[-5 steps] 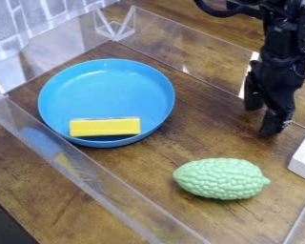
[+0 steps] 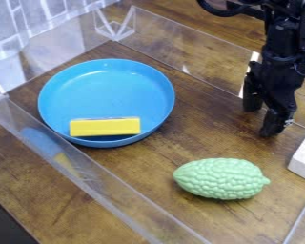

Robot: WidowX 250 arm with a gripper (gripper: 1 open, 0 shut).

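Observation:
My black gripper [image 2: 267,108] reaches down from the upper right to the wooden surface, at the right side of the enclosure. Its fingers are dark and overlap, so whether they are apart or hold something cannot be told. A blue plate [image 2: 107,93] lies at the left, with a yellow block [image 2: 104,127] on its front part. A green bumpy melon-like object [image 2: 221,179] lies in the front middle, below and left of the gripper.
A white object [image 2: 304,155] is cut off at the right edge. Clear walls [image 2: 41,158] border the area. Bare wood [image 2: 181,133] lies between plate, gripper and green object.

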